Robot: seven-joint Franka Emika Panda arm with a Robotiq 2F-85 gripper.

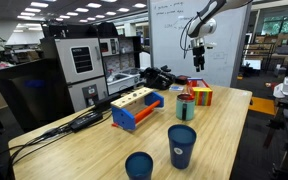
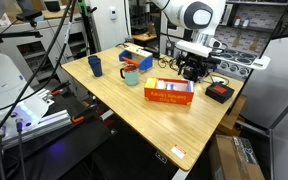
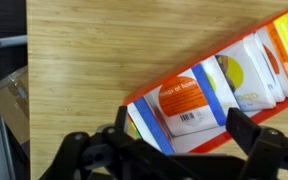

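An open-topped red and yellow box sits on the wooden table, holding several flat packets. In the wrist view the packets stand in a row inside the red rim; one bears an orange label. My gripper is open above the box, one dark fingertip at either side of the labelled packet, and nothing is held between them. From the first exterior view, the gripper hangs clear above the box.
A green mug and two dark blue cups stand on the table. A wooden rack with blue ends lies behind them. A black box sits beside the red box. The table's front right is bare.
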